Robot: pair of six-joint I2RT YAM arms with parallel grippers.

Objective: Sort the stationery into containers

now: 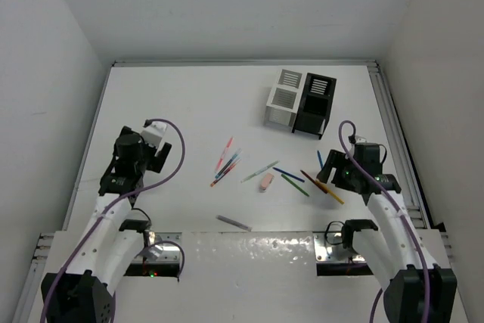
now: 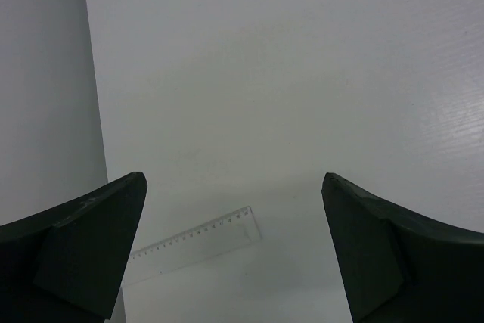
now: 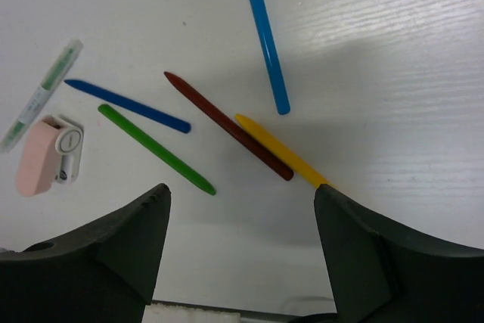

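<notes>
Over the left of the table my left gripper (image 1: 158, 135) is open, empty between its fingers. A clear ruler (image 2: 197, 243) lies flat below it in the left wrist view. On the right, my open right gripper hangs above crayons: brown (image 3: 227, 125), yellow (image 3: 281, 149), green (image 3: 156, 147), dark blue (image 3: 128, 104) and light blue (image 3: 266, 39). The brown and yellow ones lie close together. A pink stapler (image 1: 265, 181) and a green-and-white marker (image 1: 259, 172) are mid-table. Pens, including a pink one (image 1: 223, 153) and a blue one (image 1: 228, 164), lie left of centre.
A white container (image 1: 270, 115) and a black container (image 1: 310, 123) stand side by side at the back right. Near the front edge rests a long grey item (image 1: 234, 223). The back left of the table is bare. Walls enclose the sides and back.
</notes>
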